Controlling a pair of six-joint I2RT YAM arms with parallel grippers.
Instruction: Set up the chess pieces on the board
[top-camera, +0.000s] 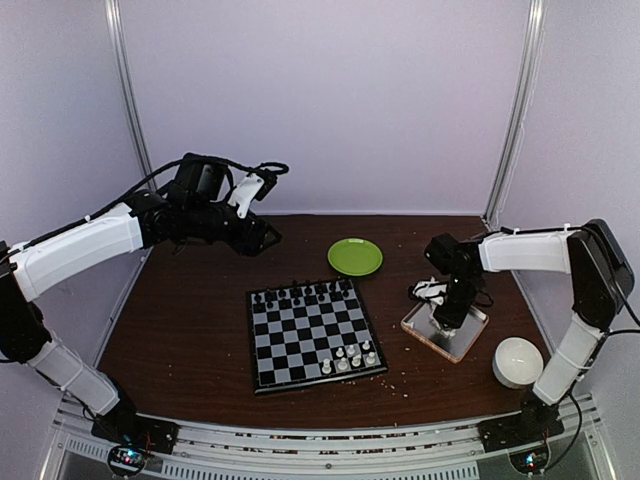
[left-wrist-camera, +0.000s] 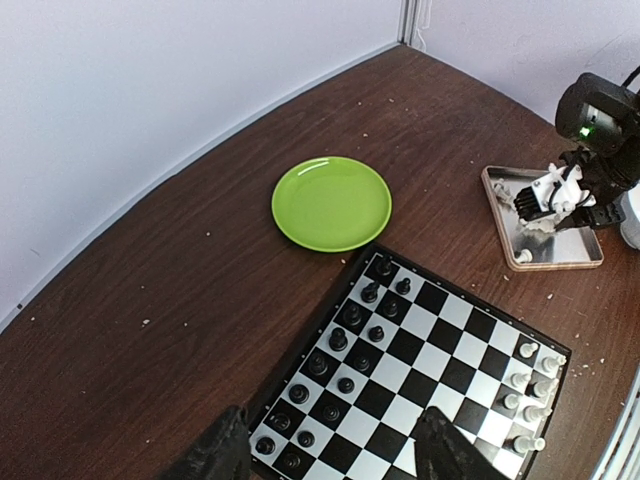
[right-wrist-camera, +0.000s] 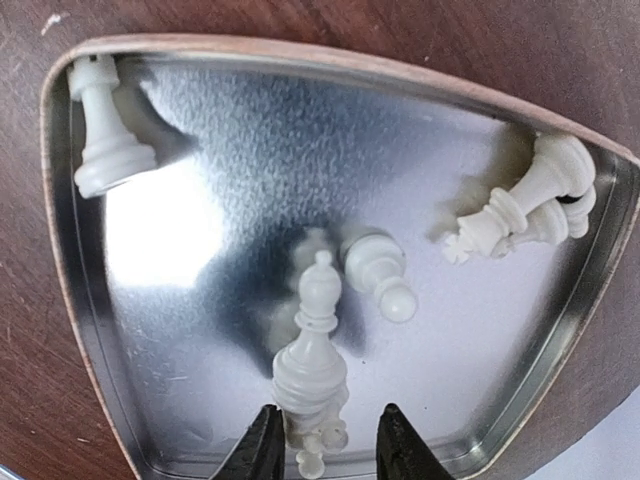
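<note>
The chessboard (top-camera: 312, 335) lies mid-table, with black pieces (top-camera: 303, 290) along its far side and several white pieces (top-camera: 350, 358) at the near right corner. More white pieces lie in the metal tray (right-wrist-camera: 200, 65): a rook (right-wrist-camera: 105, 135) in one corner, a bishop (right-wrist-camera: 310, 360) and a pawn (right-wrist-camera: 378, 270) near the middle, a king (right-wrist-camera: 530, 195) against the wall. My right gripper is open over the tray, fingers apart, the bishop's pile partly between them in view. My left gripper hangs open and empty, left of and above the board.
A green plate (top-camera: 355, 257) sits behind the board. The white bowl (top-camera: 517, 362) is near the tray's right front. Bare table surrounds the board on the left and in front.
</note>
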